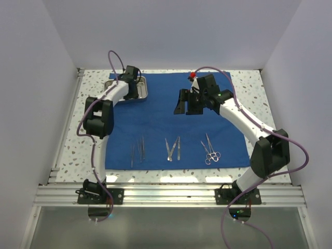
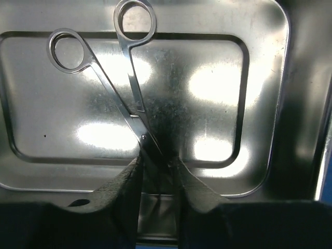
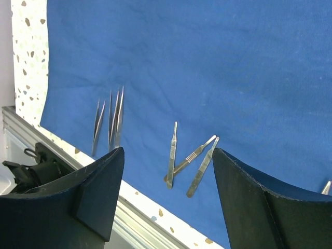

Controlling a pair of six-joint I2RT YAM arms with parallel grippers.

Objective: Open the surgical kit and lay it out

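Note:
Inside the metal tray (image 2: 31,179), a pair of steel scissors (image 2: 136,116) lies with its two ring handles toward the top of the left wrist view. My left gripper reaches down at the blade end, its fingers on either side of the blades with a gap between them. Whether they touch the blades cannot be told. From above, the tray (image 1: 144,88) sits at the back left, partly covered by my left gripper (image 1: 133,97). My right gripper (image 1: 188,109) is open and empty over the middle of the blue cloth (image 1: 155,116).
Tweezers (image 3: 113,124) lie in a group at the cloth's front left. Several scalpel handles (image 3: 173,155) lie at front centre. Ring-handled instruments (image 1: 210,153) rest at front right. The cloth between tray and front row is bare.

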